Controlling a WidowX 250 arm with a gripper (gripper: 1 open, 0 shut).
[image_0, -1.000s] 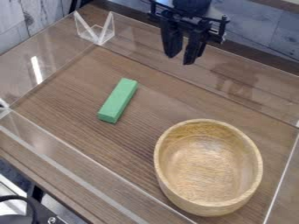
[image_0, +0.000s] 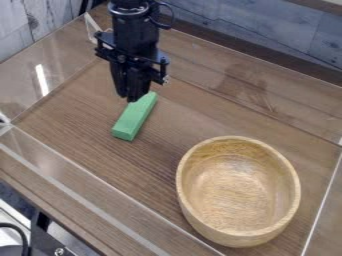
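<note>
A green rectangular block (image_0: 134, 117) lies flat on the wooden surface at centre left, angled away from me. My black gripper (image_0: 132, 84) hangs just behind and above the block's far end, pointing down; whether its fingers are open or shut is hard to make out. A round, pale tan bowl (image_0: 238, 190) sits at the lower right, empty.
The wooden table (image_0: 254, 90) is clear at the back right and around the block. Its edges show along the left and at the far back. Dark cables lie in the lower left corner.
My gripper has moved from the back right toward the left and forward, to over the green block. The block and bowl have not moved.
</note>
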